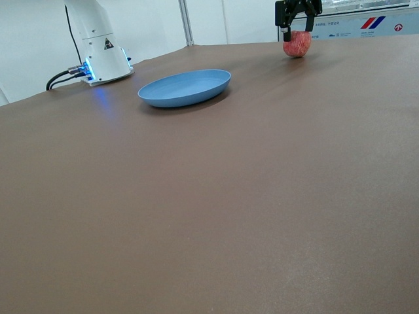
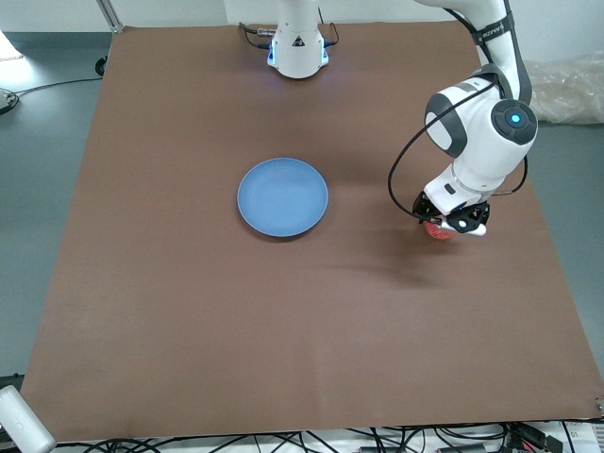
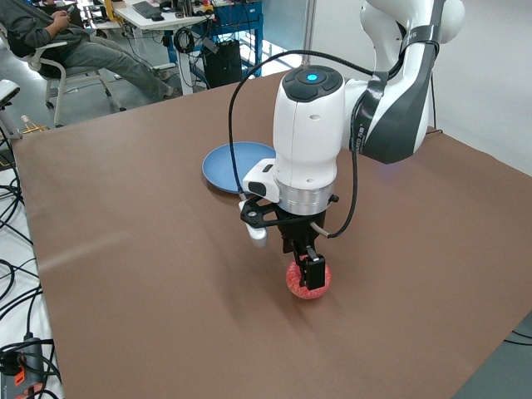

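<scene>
A red apple (image 1: 297, 46) rests on the brown table (image 2: 283, 340); in the left view it is mostly hidden under the arm's gripper. The black gripper (image 1: 297, 29) is over the apple, fingers pointing down at either side of its upper part in the top view; in the right view the gripper (image 3: 306, 270) covers much of the apple. Whether the fingers grip it is unclear. A blue plate (image 2: 282, 196) lies flat on the table, apart from the apple, left of it in the left view.
The robot arm's own white base (image 2: 297, 47) with cables stands at the back edge of the table in the left view. Cables lie along the near edge. Most of the tabletop is bare. A seated person (image 3: 100, 58) is beyond the table in the right view.
</scene>
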